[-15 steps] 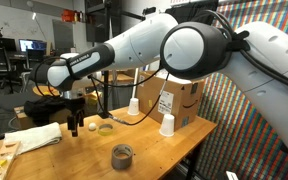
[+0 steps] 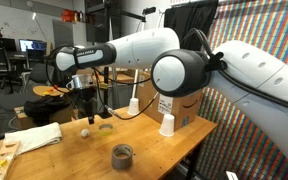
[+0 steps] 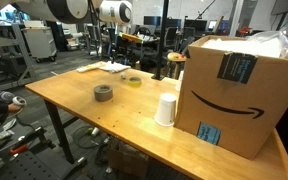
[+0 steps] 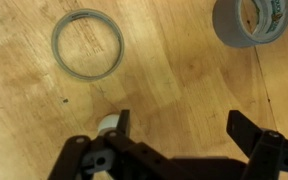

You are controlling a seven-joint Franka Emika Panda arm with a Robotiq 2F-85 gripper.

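My gripper is open above the wooden table, with bare wood between its fingers in the wrist view. Close by the left finger [image 4: 123, 122] lies a small white round object [image 4: 109, 123], partly covered by the gripper. In exterior view 1 that white object [image 2: 85, 133] rests on the table below the gripper [image 2: 91, 114]. A thin tape ring [image 4: 88, 45] lies flat to the upper left in the wrist view. A thicker grey tape roll [image 4: 234, 25] is at the upper right, cut off by the frame's edge.
A white cloth [image 2: 34, 138] and a light board [image 2: 1, 160] are on the table's left side. White cups [image 3: 166, 109] and a large cardboard box [image 3: 224, 105] occupy the other end. Open wood surrounds the tape rolls.
The gripper has risen and shifted right in exterior view 1. The tape rolls have stayed put.
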